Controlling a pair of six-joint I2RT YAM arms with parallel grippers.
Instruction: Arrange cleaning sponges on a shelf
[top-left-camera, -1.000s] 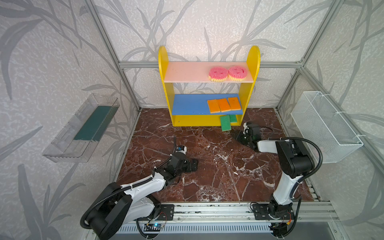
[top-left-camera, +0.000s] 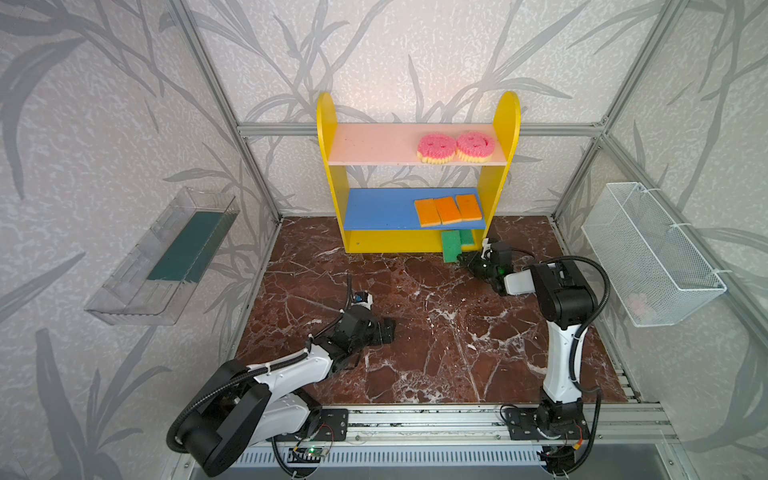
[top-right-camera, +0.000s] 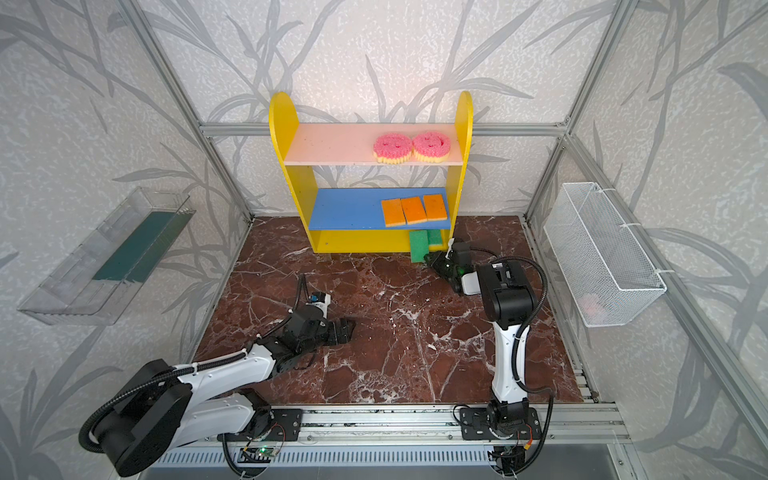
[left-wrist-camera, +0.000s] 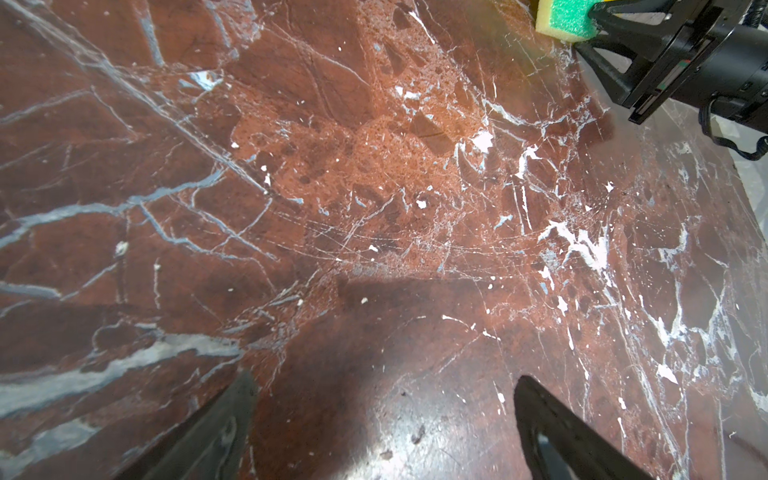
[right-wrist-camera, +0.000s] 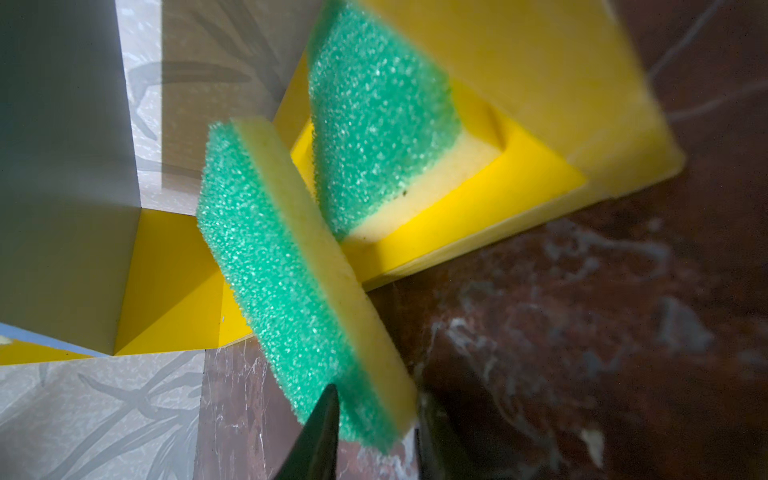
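A green-topped sponge (top-left-camera: 451, 247) juts out over the front edge of the shelf unit's yellow bottom level. In the right wrist view, the near end of this sponge (right-wrist-camera: 296, 296) reaches down between the fingertips of my right gripper. Whether they press on it cannot be told. Behind it another green sponge (right-wrist-camera: 376, 120) lies further inside, against the yellow side wall. My left gripper is open and empty over the bare table, well in front of the shelf.
Two pink round sponges (top-left-camera: 456, 147) sit on the pink top shelf (top-left-camera: 372, 144); three orange ones (top-left-camera: 448, 209) are on the blue middle shelf (top-left-camera: 380, 209). A white mesh basket (top-left-camera: 648, 256) hangs at right, a clear bin (top-left-camera: 132, 300) at left. The table's middle is free.
My right gripper has moved left and slightly toward the shelf, reaching the jutting green sponge. That sponge now stands a little straighter. The left gripper stays in place.
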